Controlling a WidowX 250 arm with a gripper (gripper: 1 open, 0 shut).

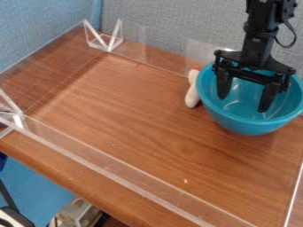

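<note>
My black gripper [249,82] hangs over a large teal bowl [246,122] at the right of the table, its two fingers spread wide and reaching down inside the rim, one near the left side and one toward the right. Nothing shows held between them. A pale, elongated object [190,92] lies just left of the bowl, partly hidden behind it.
The wooden table [112,115] is clear in its middle and left. Low clear panels edge it, with clear brackets [103,37] at the back left and left side. A grey textured wall stands behind.
</note>
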